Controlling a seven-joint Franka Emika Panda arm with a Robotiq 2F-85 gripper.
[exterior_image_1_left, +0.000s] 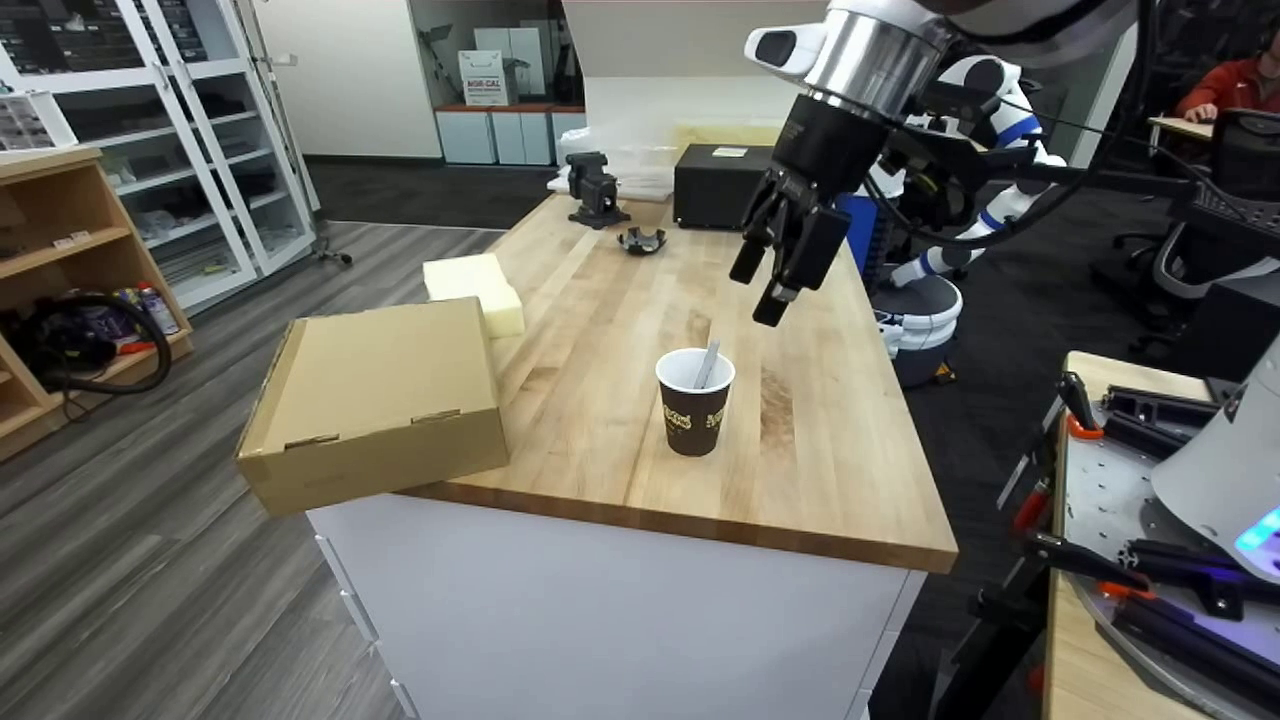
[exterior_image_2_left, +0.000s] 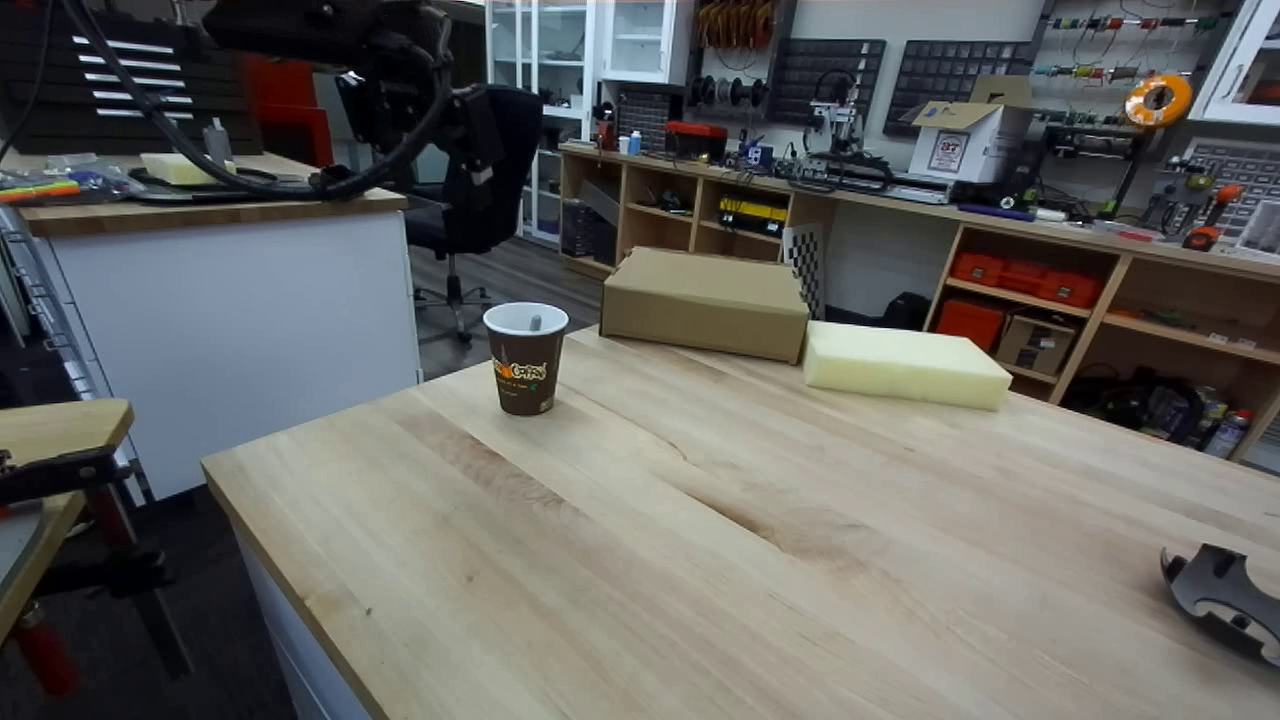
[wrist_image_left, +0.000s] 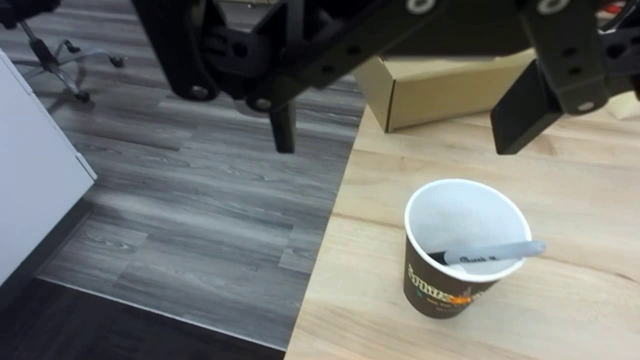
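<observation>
A dark brown paper cup (exterior_image_1_left: 695, 420) with a white rim stands upright on the wooden tabletop (exterior_image_2_left: 624, 540). Inside the cup (wrist_image_left: 441, 291) leans a grey marker (wrist_image_left: 492, 252), its tip sticking out over the rim. Above and behind the cup in the first exterior view hangs my gripper (exterior_image_1_left: 753, 290), tilted and clear of the table. The wrist view shows its fingers spread wide, with nothing between them; the cup lies beyond and below the right finger (wrist_image_left: 525, 111). In the second exterior view the cup (exterior_image_2_left: 525, 372) stands near the table's edge.
A cardboard box (exterior_image_1_left: 378, 396) overhangs the table's left edge, beside a pale yellow foam block (exterior_image_2_left: 906, 362). Farther back are a curved black part (exterior_image_1_left: 642, 241), a black clamp-like device (exterior_image_1_left: 595, 192) and a black case (exterior_image_1_left: 720, 186). Bare wood surrounds the cup.
</observation>
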